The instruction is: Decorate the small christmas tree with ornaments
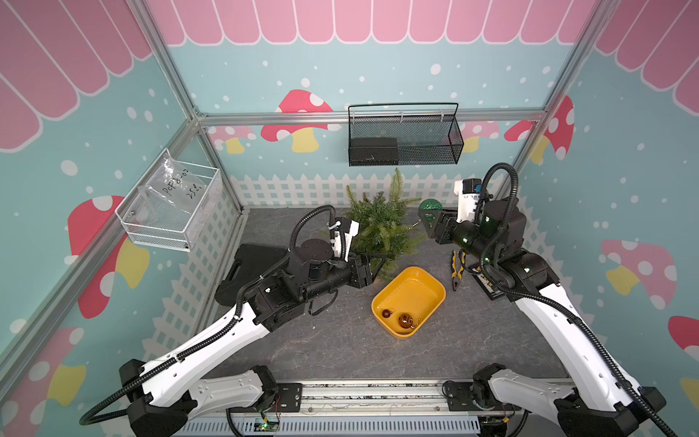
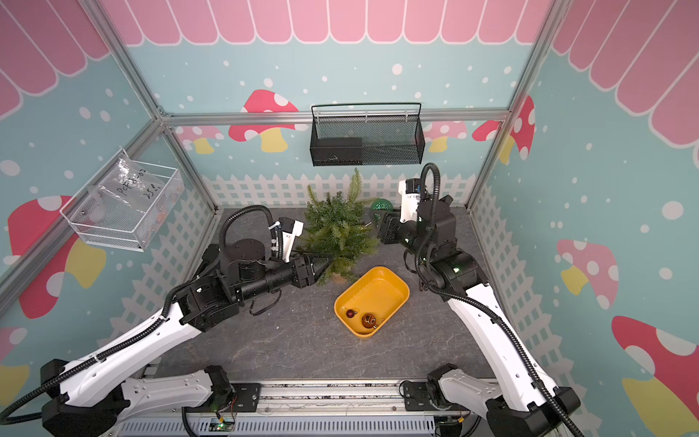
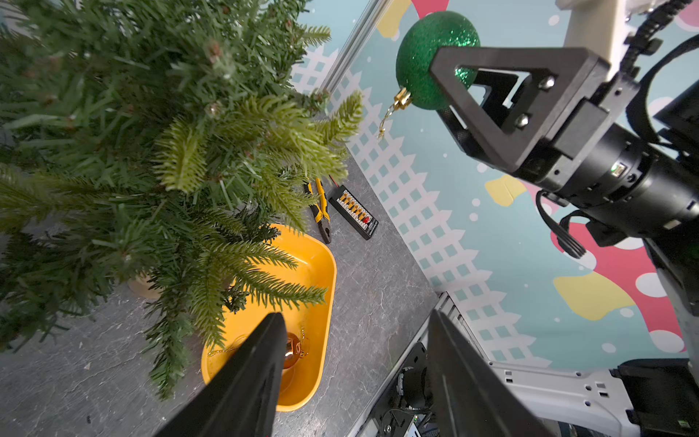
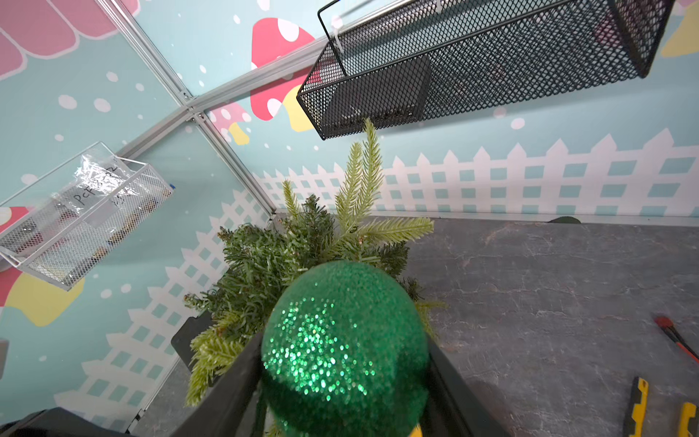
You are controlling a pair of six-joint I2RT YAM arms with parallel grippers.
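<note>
A small bushy christmas tree point(image 1: 380, 225) stands at the table's middle back. My right gripper point(image 1: 437, 222) is shut on a glittery green ball ornament, held beside the tree's upper right, its gold cap and string pointing toward the branches; in the right wrist view the ball point(image 4: 343, 349) fills the lower middle. My left gripper is at the tree's left front, fingers apart with nothing between them. The yellow tray point(image 2: 382, 287), in front of the tree, holds a small dark ball point(image 1: 386, 313) and an amber ornament point(image 1: 405, 320).
Yellow-handled pliers point(image 3: 321, 207) and a small dark case point(image 3: 354, 211) lie right of the tree. A black case point(image 1: 251, 262) lies at left. A black wire basket point(image 1: 405, 142) and a white one point(image 1: 171, 211) hang on the walls. The front table is clear.
</note>
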